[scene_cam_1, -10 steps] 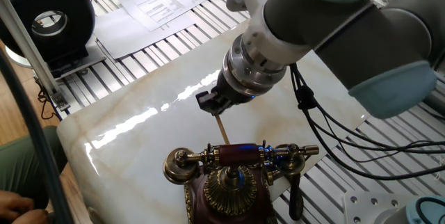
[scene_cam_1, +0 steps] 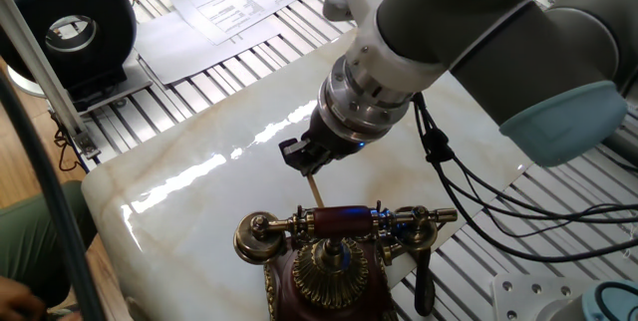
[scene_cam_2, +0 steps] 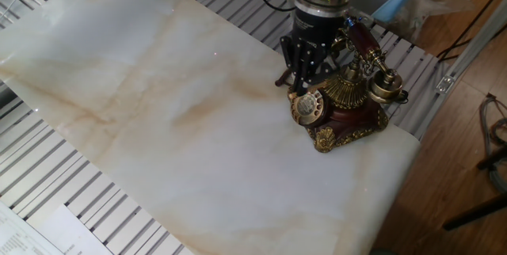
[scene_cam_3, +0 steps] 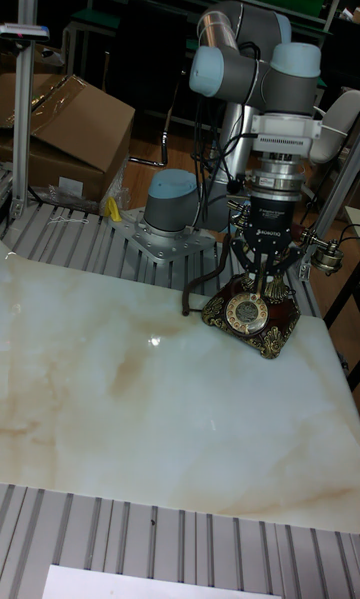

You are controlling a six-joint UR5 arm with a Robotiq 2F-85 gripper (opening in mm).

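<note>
An antique-style telephone (scene_cam_1: 334, 271), dark red with brass trim, stands upright near one edge of the marbled sheet. Its rotary dial (scene_cam_2: 307, 107) faces the open part of the sheet. My black gripper (scene_cam_1: 311, 166) points down on the dial side of the phone, with a thin tan stick (scene_cam_1: 316, 191) projecting from its fingers. The stick's lower end is hidden behind the handset (scene_cam_1: 344, 221) there. Fingertips in exterior view 2 appear just above the dial (scene_cam_3: 247, 313); whether the stick touches it, I cannot tell.
The marbled sheet (scene_cam_2: 158, 144) is otherwise clear. Papers (scene_cam_1: 224, 7) and a black ring-shaped device (scene_cam_1: 110, 22) lie beyond it. Cables (scene_cam_1: 469, 186) hang beside my arm. A person's hand (scene_cam_1: 20, 301) shows at the lower left.
In exterior view 1 my gripper and the stick have shifted slightly down and to the left. The telephone has stayed in place.
</note>
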